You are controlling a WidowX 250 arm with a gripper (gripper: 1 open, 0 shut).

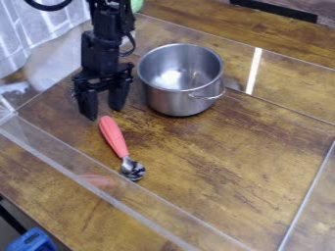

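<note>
The black gripper [100,100] hangs low over the wooden surface at the upper left, just beside a steel pot [181,80] and above the handle end of a red-handled spoon [116,137]. The spoon lies flat, its metal head toward the front. The two dark fingers are apart, so the gripper is open.
The wooden counter [249,157] is clear to the right and front. Clear plastic sheeting or panels run along the left and front edges. A blue object [29,241] sits at the lower-left corner.
</note>
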